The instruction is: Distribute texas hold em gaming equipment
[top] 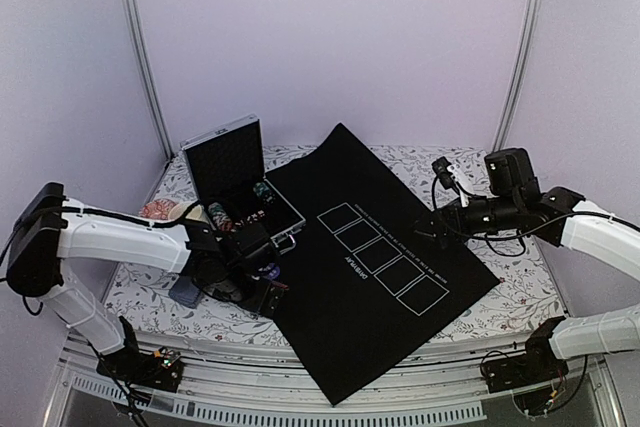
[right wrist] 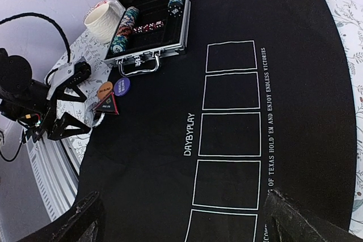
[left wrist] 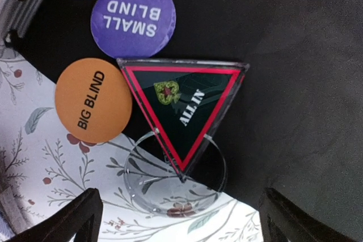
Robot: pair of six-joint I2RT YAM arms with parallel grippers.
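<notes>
My left gripper (top: 258, 297) is open low above a group of markers at the mat's left edge. In the left wrist view, a triangular ALL IN marker (left wrist: 193, 86) lies over part of a clear disc (left wrist: 198, 188), beside an orange BIG BLIND disc (left wrist: 93, 100) and a purple SMALL BLIND disc (left wrist: 133, 15). An open case (right wrist: 161, 38) holds chip stacks and dice behind them. My right gripper (top: 440, 227) hangs open over the black mat's right side, empty.
The black mat (right wrist: 147, 140) with printed card boxes fills the middle and is clear. A dark blue item (top: 185, 292) lies at front left; a white container (right wrist: 102, 24) stands beside the case.
</notes>
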